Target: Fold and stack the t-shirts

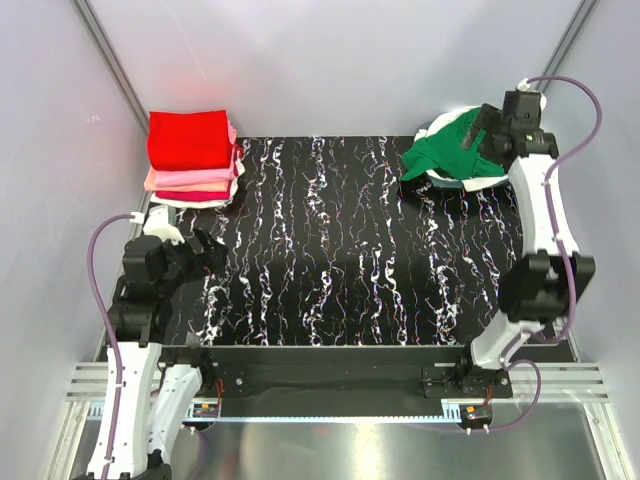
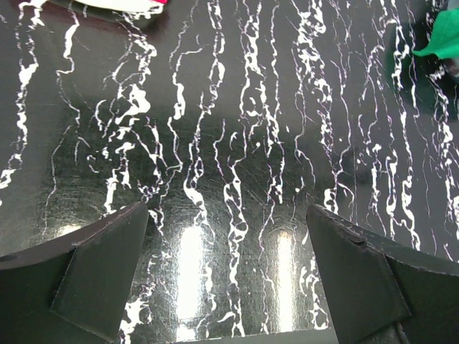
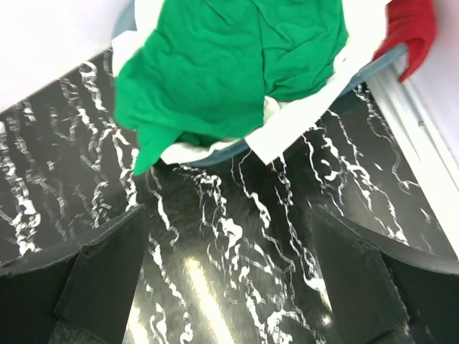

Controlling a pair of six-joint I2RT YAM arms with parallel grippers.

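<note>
At the back left, a neat stack of folded shirts [image 1: 189, 140] in red, pink and white is piled. A loose heap of shirts at the back right has a green shirt [image 1: 440, 150] on top, with white, grey-blue and red cloth [image 3: 417, 32] showing under it. My right gripper [image 1: 478, 132] hangs open over that heap, which lies beyond its fingers in the right wrist view. My left gripper [image 1: 213, 250] is open over the black table below the folded stack, with nothing between its fingers.
The middle of the black marbled table [image 1: 320, 250] is clear. White walls bound it at the back and both sides, with metal rails in the corners. The table's front edge runs below both arms.
</note>
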